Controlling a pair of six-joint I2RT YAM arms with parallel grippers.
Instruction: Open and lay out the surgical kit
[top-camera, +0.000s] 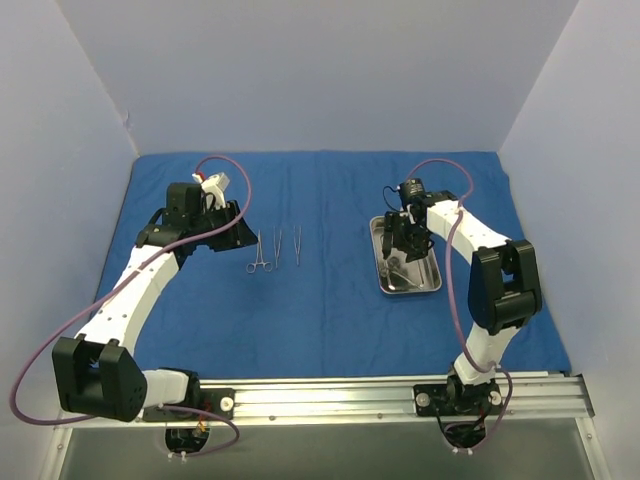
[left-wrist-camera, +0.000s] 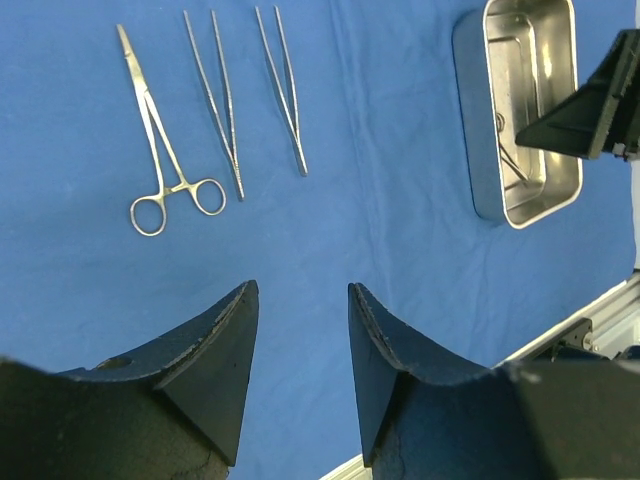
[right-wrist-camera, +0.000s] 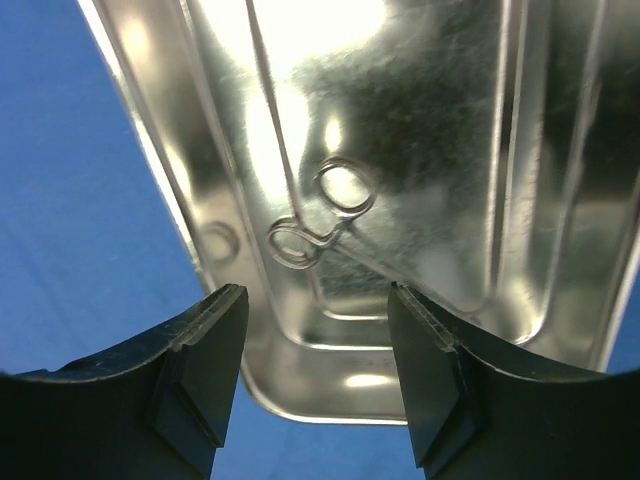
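A metal tray (top-camera: 436, 282) lies at the right of the blue cloth, with ring-handled scissors (right-wrist-camera: 340, 222) inside it. My right gripper hovers above this tray, its fingers parted and nothing between them; the scissors' rings show just beyond its fingertips. Laid out on the cloth at left centre are a ring-handled clamp (left-wrist-camera: 155, 140) and two tweezers, the nearer tweezers (left-wrist-camera: 222, 115) and the farther tweezers (left-wrist-camera: 286, 90). Open and empty, my left gripper hangs over the cloth beside the clamp.
Bare blue cloth (top-camera: 320, 320) stretches between the tweezers and the tray, and along the front. Grey walls (top-camera: 320, 80) close off the back and sides. A metal rail (top-camera: 320, 395) runs along the front edge.
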